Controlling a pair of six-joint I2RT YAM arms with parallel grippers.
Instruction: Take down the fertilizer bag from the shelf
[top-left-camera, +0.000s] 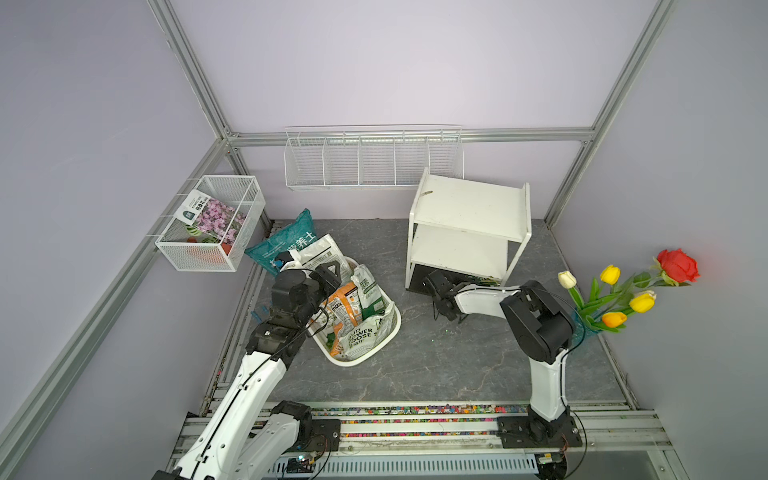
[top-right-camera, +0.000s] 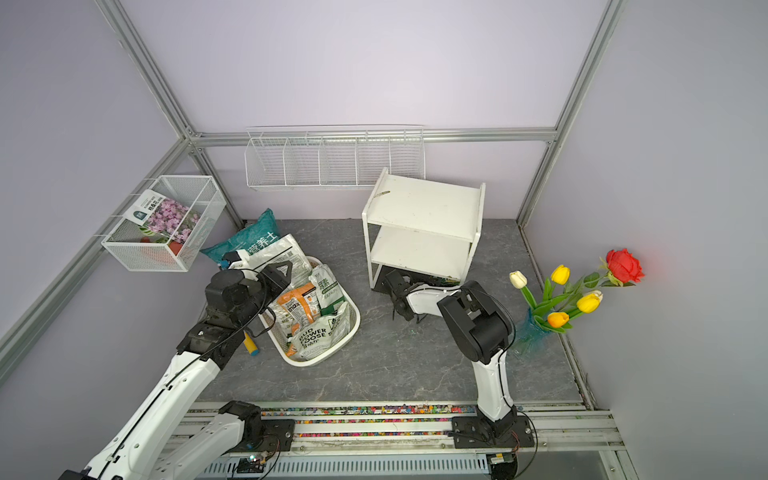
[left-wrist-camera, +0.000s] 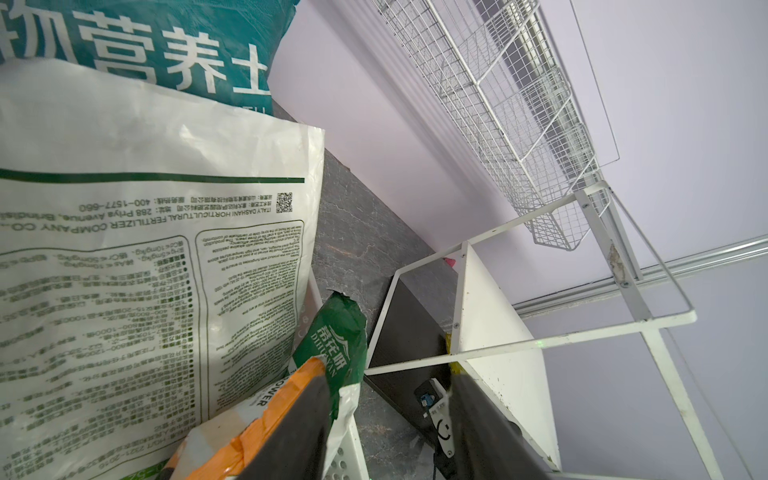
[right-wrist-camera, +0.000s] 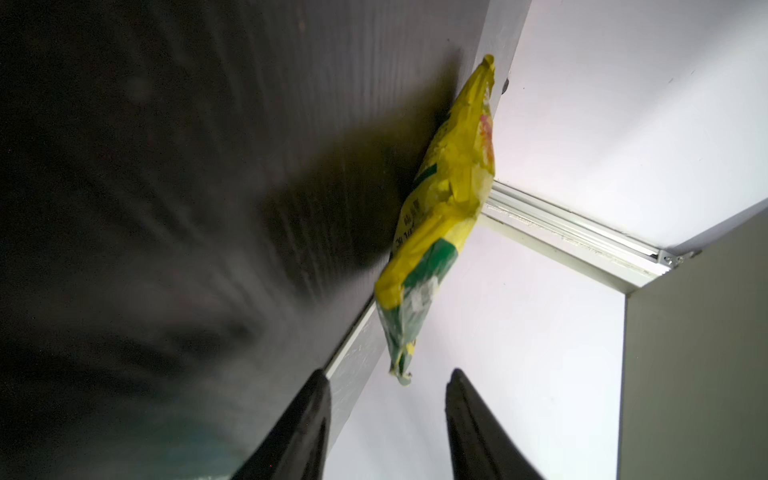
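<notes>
In the right wrist view a yellow and green fertilizer bag (right-wrist-camera: 440, 208) lies on the dark bottom board (right-wrist-camera: 200, 240) of the white shelf (top-left-camera: 460, 244). My right gripper is open. Its fingers point into the lower tier, and the near end of the bag is just ahead of the gap between them; nothing is held. From above, the shelf and my arm hide most of the bag. My left gripper stands open and empty over the white basket (top-left-camera: 352, 364), which holds several bags, among them a white one (left-wrist-camera: 144, 264) and an orange one (left-wrist-camera: 256, 424).
A teal soil bag (top-left-camera: 284, 240) leans behind the basket. To the right stand artificial flowers (top-left-camera: 632, 296) in a vase. Wire racks (top-left-camera: 372, 164) hang on the back wall, and another basket (top-left-camera: 212, 224) is on the left. Between basket and shelf the floor is clear.
</notes>
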